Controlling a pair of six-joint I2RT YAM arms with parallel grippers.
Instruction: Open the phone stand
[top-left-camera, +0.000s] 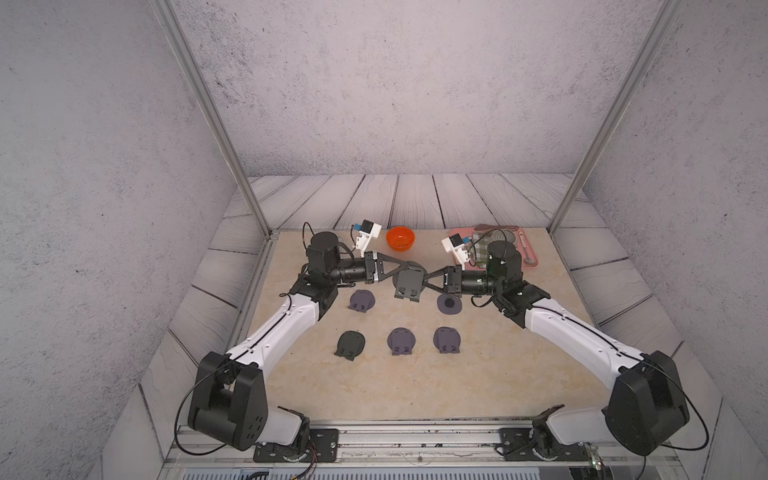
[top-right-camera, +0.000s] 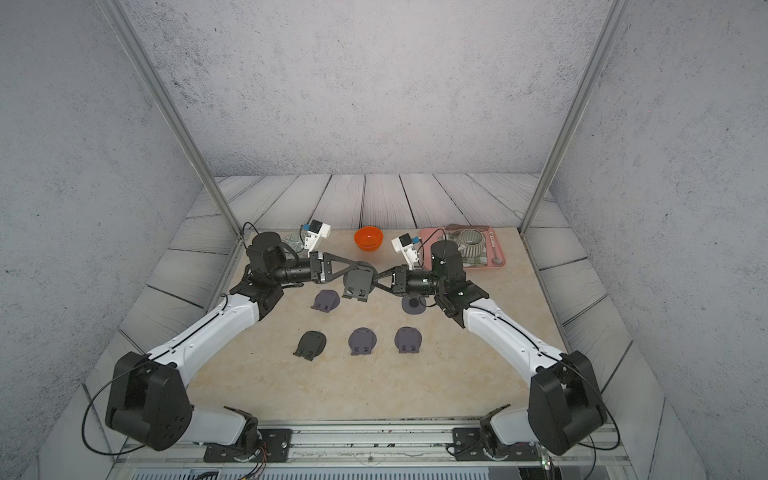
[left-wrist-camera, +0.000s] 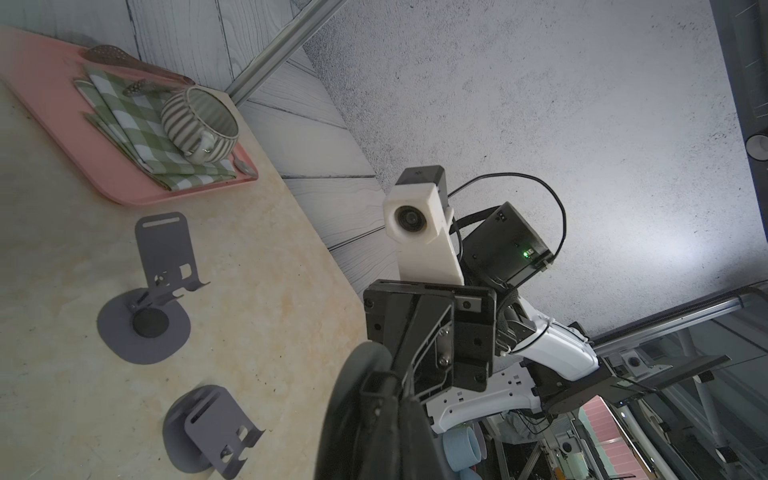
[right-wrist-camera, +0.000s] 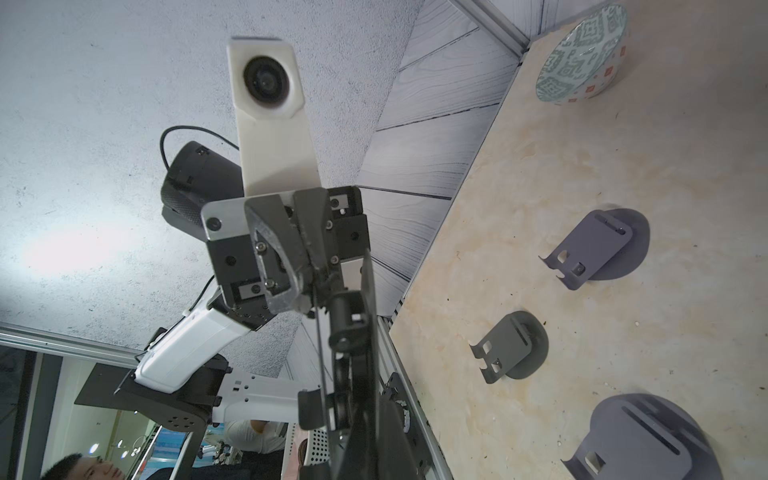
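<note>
A dark grey phone stand (top-left-camera: 409, 284) is held up over the middle of the table, its plate lying folded against its round base. My left gripper (top-left-camera: 405, 267) is shut on the stand's thin plate edge from the left. From the right, my right gripper (top-left-camera: 426, 278) reaches the stand's right edge with its fingers shut. Whether anything thin lies between them cannot be told. The left wrist view shows the held stand (left-wrist-camera: 348, 408) nearly edge-on, hiding the contact with the right fingertips.
Several folded stands, such as a purple one (top-left-camera: 401, 341) and a dark one (top-left-camera: 350, 345), lie below on the table. An opened purple stand (left-wrist-camera: 144, 324) stands near the pink tray (left-wrist-camera: 112, 184). Behind is an orange bowl (top-left-camera: 400, 237); a patterned bowl (right-wrist-camera: 584, 60) sits at the left. The front table is clear.
</note>
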